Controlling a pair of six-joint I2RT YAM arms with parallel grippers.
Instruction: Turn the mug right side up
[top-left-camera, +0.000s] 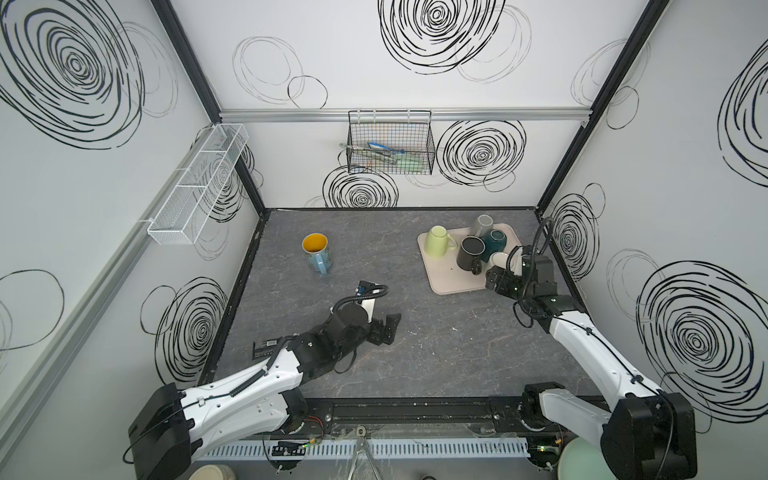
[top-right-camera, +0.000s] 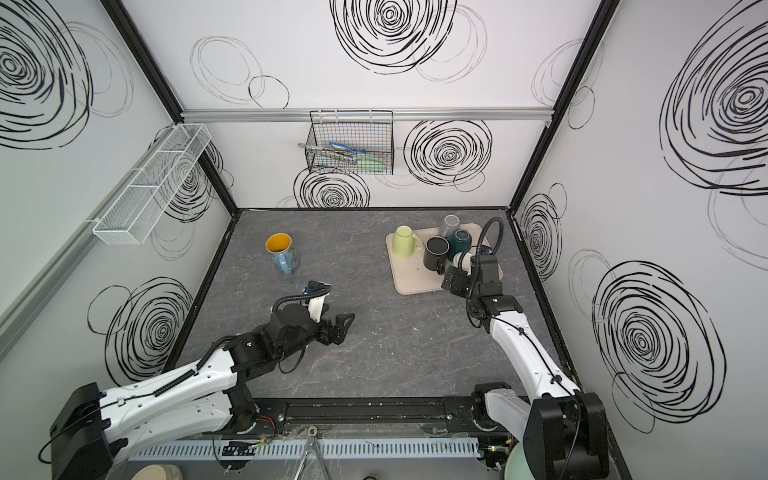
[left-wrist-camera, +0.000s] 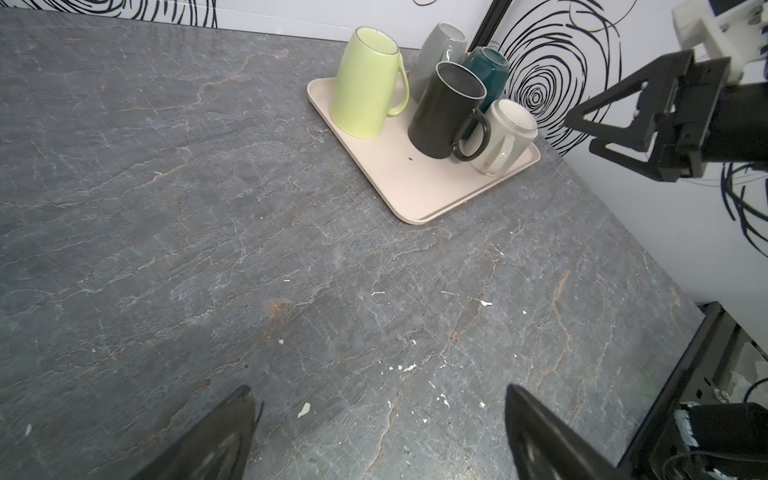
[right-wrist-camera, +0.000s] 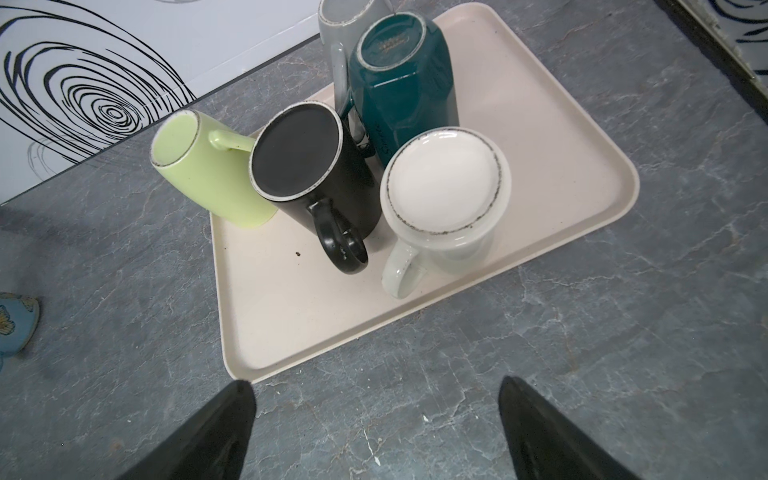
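A blue mug with an orange inside (top-left-camera: 317, 254) stands upright on the left of the table, its mouth facing up. On the beige tray (right-wrist-camera: 280, 336) sit several mugs bottom-up: light green (right-wrist-camera: 209, 164), black (right-wrist-camera: 320, 168), dark teal (right-wrist-camera: 405, 80), white (right-wrist-camera: 448, 192) and grey (left-wrist-camera: 438, 54). My left gripper is open over bare table in front of the blue mug, nothing between its fingers. Open and empty, my right gripper hovers by the tray's front right, near the white mug. The arm partly hides that mug in the top views.
A black wire basket (top-left-camera: 391, 148) with utensils hangs on the back wall. On the left wall is a white wire rack (top-left-camera: 200, 184). The middle of the table (top-left-camera: 384, 256) is clear.
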